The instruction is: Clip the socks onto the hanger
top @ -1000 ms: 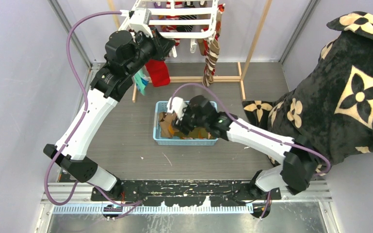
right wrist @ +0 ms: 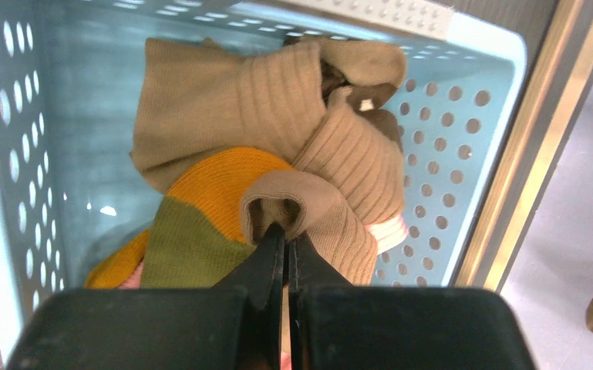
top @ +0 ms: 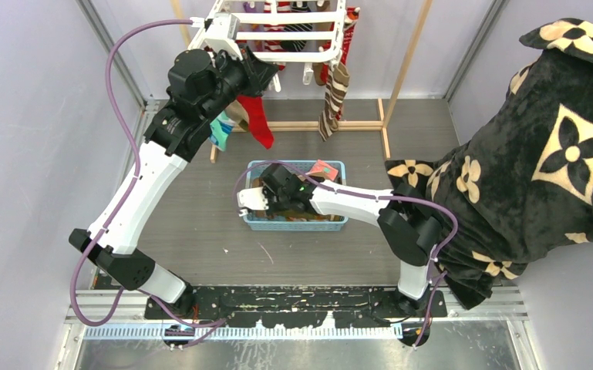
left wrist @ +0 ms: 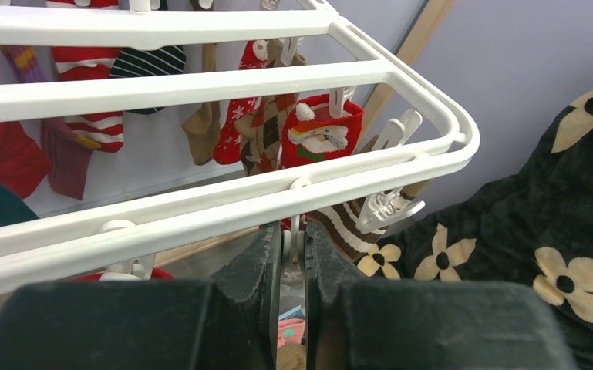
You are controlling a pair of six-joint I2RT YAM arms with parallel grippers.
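The white hanger (top: 293,55) carries several socks on clips at the top. My left gripper is at its front bar, shut on a white clip (left wrist: 295,223); a Santa sock (left wrist: 324,135) hangs behind. My right gripper is down in the blue basket (right wrist: 85,116), shut on a tan sock (right wrist: 331,231) with a folded cuff. Other brown, orange and olive socks (right wrist: 193,231) lie around it in the basket.
A wooden stand (top: 406,54) holds the hanger area at the back. A dark flowered blanket (top: 524,169) fills the right side. Grey floor (top: 193,223) is clear left of the basket.
My right arm has swung left and down into the basket. The left arm stays at the hanger, while hanging socks sway slightly.
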